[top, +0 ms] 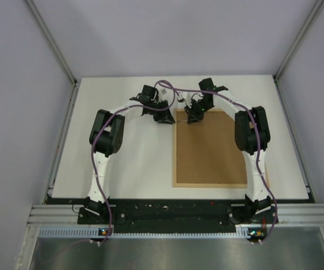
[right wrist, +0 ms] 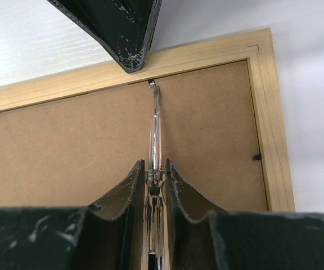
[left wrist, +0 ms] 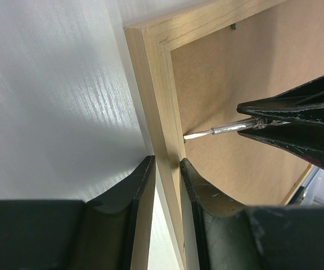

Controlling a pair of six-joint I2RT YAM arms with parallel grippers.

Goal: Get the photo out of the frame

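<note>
The wooden frame lies with its brown backing board facing up. My left gripper straddles the frame's left rail, one finger on each side of it, near the upper-left corner. Over the board, my right gripper is shut on a slim screwdriver-like tool with a clear shaft. The tool's flat metal tip reaches a small dark tab at the rail's inner edge, close beside the left fingers. Any photo is hidden beneath the board.
Another dark tab sticks out from the neighbouring rail, apart from the tool. The white table is clear to the left of the frame. Both arms' purple cables run along the arms and loop near the grippers.
</note>
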